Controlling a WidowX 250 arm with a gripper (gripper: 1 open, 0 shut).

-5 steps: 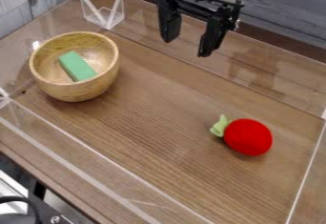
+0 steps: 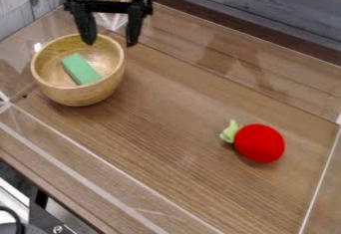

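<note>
My dark gripper hangs at the upper left above the back rim of a wooden bowl, its fingers open, one on each side. A green block lies inside the bowl. A red round object with a green top, like a toy tomato or strawberry, rests on the right side of the table.
The wooden table is clear through the middle and front. Walls or raised edges run along the back and left. A pale wire-like object behind the gripper is partly hidden.
My gripper has moved left from the upper middle of the table to over the bowl's back edge. The bowl, block and red object have not visibly moved.
</note>
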